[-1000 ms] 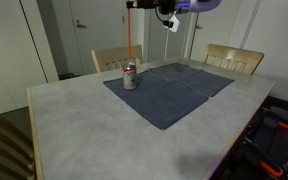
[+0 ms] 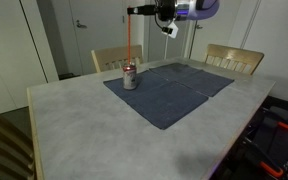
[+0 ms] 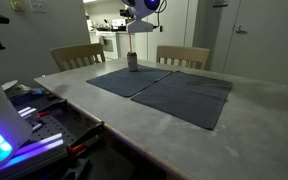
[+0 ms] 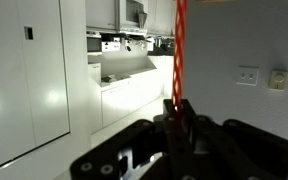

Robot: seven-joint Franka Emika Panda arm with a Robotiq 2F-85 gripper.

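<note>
A long thin red stick stands upright over a metallic, reddish-brown cup on the table. My gripper is high above the cup, shut on the stick's upper part. In the second exterior view the red stick comes down to the cup; whether its lower end is inside or only at the rim cannot be told. The wrist view has the red stick running up from between the dark fingers, and the cup is out of sight there.
The cup stands at the edge of dark cloth mats laid flat on the pale table. Chairs line the far side. The near left of the table is bare.
My gripper and arm have come down a little over the cup, still with the stick. The cup and mats have stayed where they were.
</note>
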